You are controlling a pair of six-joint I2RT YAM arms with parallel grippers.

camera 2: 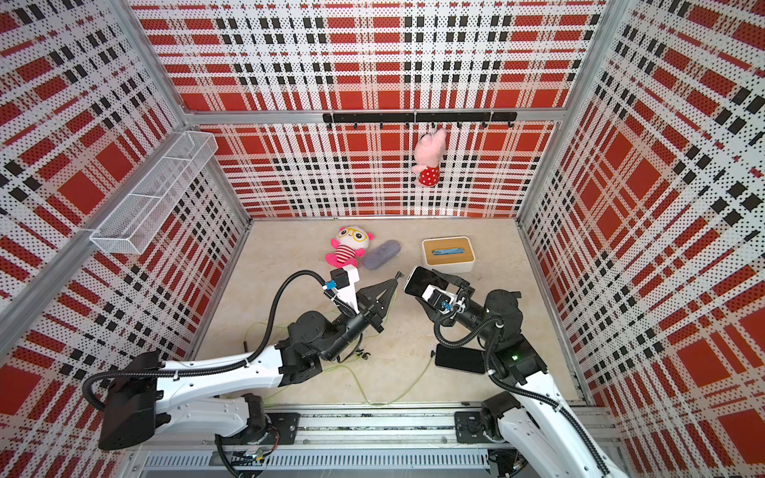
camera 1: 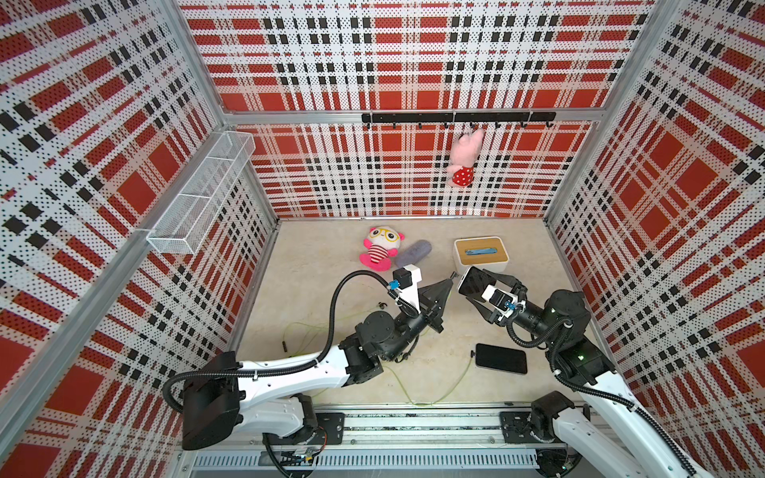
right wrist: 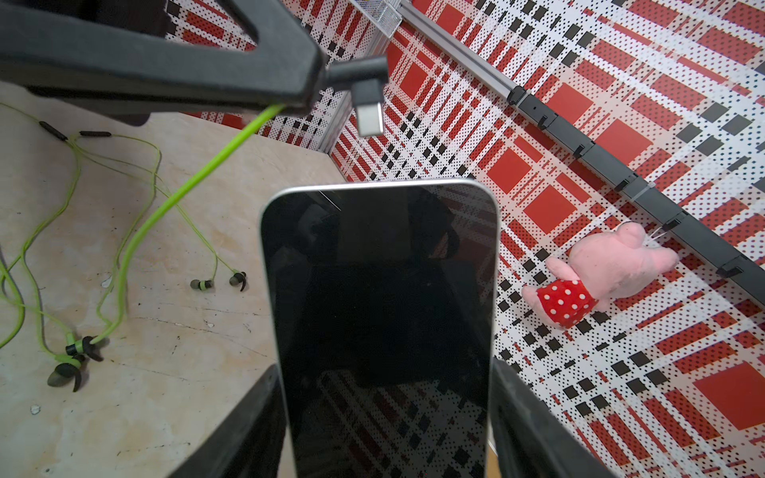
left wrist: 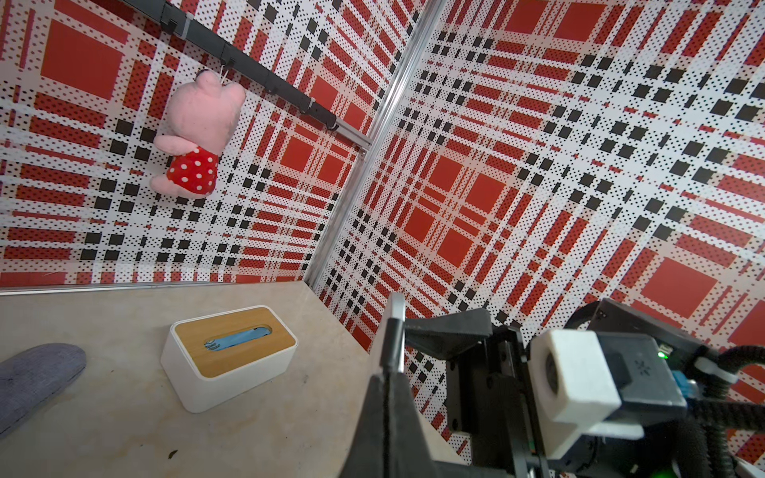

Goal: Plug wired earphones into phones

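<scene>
The black phone [right wrist: 382,318] is gripped at its sides by my right gripper [camera 1: 492,294], which is shut on it. Its top edge faces the left fingertips. Above that edge in the right wrist view is the L-shaped earphone plug [right wrist: 368,107], metal tip pointing down toward the phone, with a clear gap between them. My left gripper is shut on the plug's thin dark body, and the green cable [right wrist: 199,175] trails from its fingertips. The phone's port is not visible. Earbuds [right wrist: 75,358] rest on the table.
A second phone [camera 1: 500,359] lies on the table with a green cable at its left end. Farther back are a white box [left wrist: 231,382] with a wooden top, a grey pouch [camera 1: 412,253] and a panda doll [camera 1: 382,247]. A pink plush [left wrist: 199,131] hangs on the back wall.
</scene>
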